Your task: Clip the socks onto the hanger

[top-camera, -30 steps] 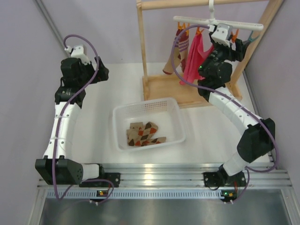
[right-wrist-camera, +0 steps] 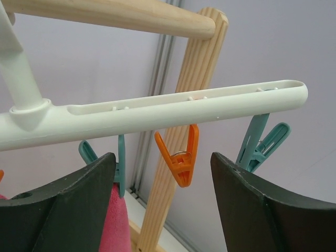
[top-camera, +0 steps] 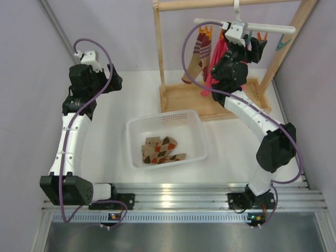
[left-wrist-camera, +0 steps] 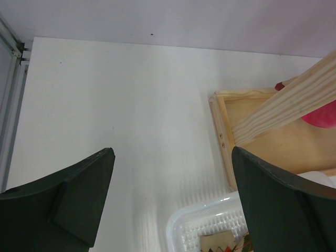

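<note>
From the white hanger [top-camera: 252, 27] hang tan-and-maroon striped socks [top-camera: 197, 56], held by orange clips, and a pink sock [top-camera: 219, 52], partly hidden behind my right arm. In the right wrist view, a teal clip [right-wrist-camera: 121, 165] holds the pink sock [right-wrist-camera: 116, 228]. An empty orange clip [right-wrist-camera: 181, 163] hangs between the parted fingers of my right gripper, apart from both. Brown argyle socks [top-camera: 164, 149] lie in the white basket [top-camera: 202, 147]. My left gripper is open over bare table, holding nothing.
The wooden rack's post [top-camera: 159, 52] rises left of the hanging socks, above its wooden base [top-camera: 181, 100]. Another teal clip [right-wrist-camera: 262, 144] hangs at the hanger's right end. The table [top-camera: 113, 136] left of the basket is clear.
My right gripper has shifted left along the hanger, away from its right end. The pink sock has swung slightly. My left arm has barely moved, and the basket is unchanged.
</note>
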